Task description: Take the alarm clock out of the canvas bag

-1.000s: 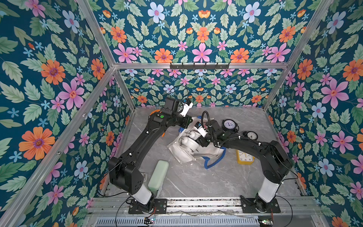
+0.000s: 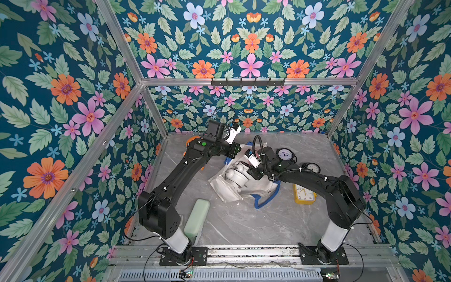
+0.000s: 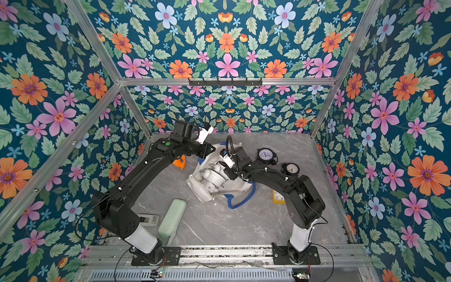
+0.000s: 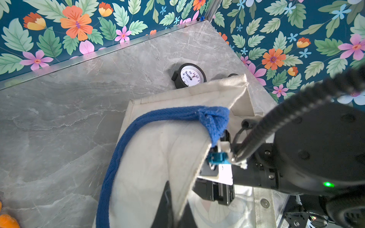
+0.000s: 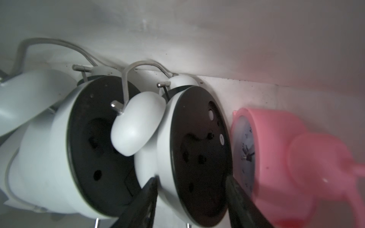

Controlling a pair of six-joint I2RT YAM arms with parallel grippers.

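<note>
The canvas bag (image 2: pixel 219 187) with blue straps lies mid-table, white alarm clocks (image 2: pixel 235 176) inside. My left gripper is shut on the bag's upper edge, by the blue strap (image 4: pixel 152 115). My right gripper is inside the bag, fingers apart around the lower part of a black-backed white clock (image 5: pixel 197 152); whether they touch it is unclear. Another white clock (image 5: pixel 57 152) sits left of it, a pink clock (image 5: pixel 273 159) right of it.
Two black clocks (image 3: pixel 265 154) stand back right, a yellow clock (image 2: pixel 304 194) front right. A green case (image 2: pixel 196 217) lies front left, an orange object (image 3: pixel 179 162) back left.
My right arm has shifted slightly within the bag area. My left arm is nearly still, with a small shift at the elbow since a second ago.
</note>
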